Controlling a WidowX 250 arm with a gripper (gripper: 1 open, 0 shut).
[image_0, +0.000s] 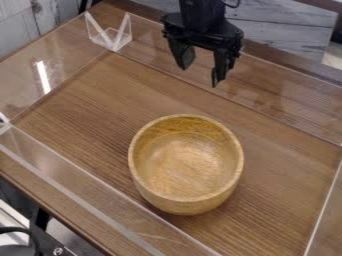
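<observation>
My gripper, black, hangs over the back of the wooden table at the top centre, its fingers pointing down and apart, with nothing visible between them. A pale yellow oval bowl, empty, stands in the front middle of the table, well in front of the gripper.
A clear plastic piece stands at the back left, and another is partly visible at the left edge. A marble-patterned surface lies behind the table at the top right. The table around the bowl is mostly bare.
</observation>
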